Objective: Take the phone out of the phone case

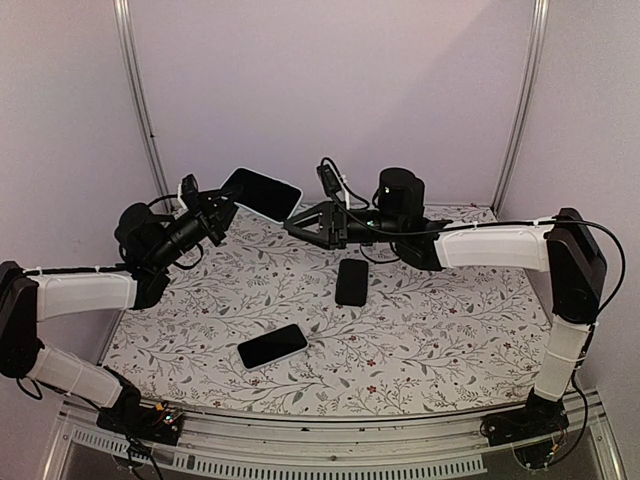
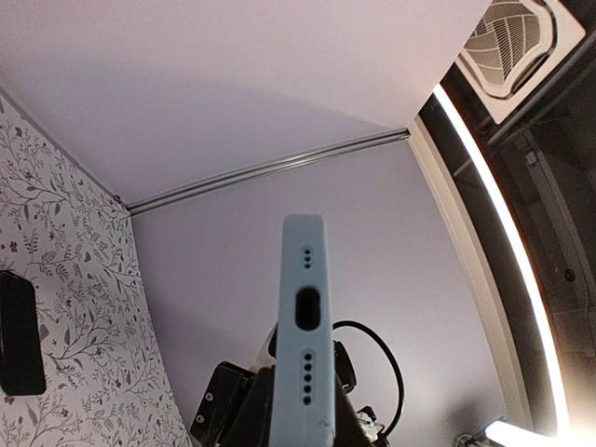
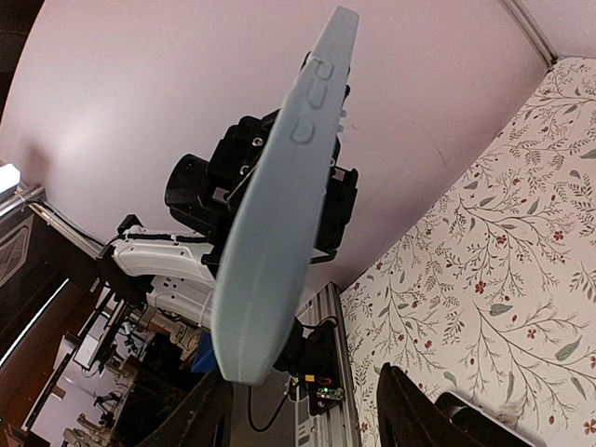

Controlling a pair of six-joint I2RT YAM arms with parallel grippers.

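A phone with a black screen (image 1: 262,194) sits in a pale blue case (image 2: 305,270), held up in the air and tilted. My left gripper (image 1: 226,200) is shut on its left end; in the left wrist view the case edge stands upright between the fingers. Close to the lower right corner of the case is my right gripper (image 1: 290,228), partly open. From the right wrist view, the fingers (image 3: 402,414) stand apart with nothing between them, and the case (image 3: 284,200) rises beyond them. Whether they touch it cannot be told.
Two other phones lie flat on the floral tabletop (image 1: 410,350): a light-edged phone (image 1: 272,346) near the front and a dark phone (image 1: 352,282) below the right gripper. The rest of the tabletop is clear.
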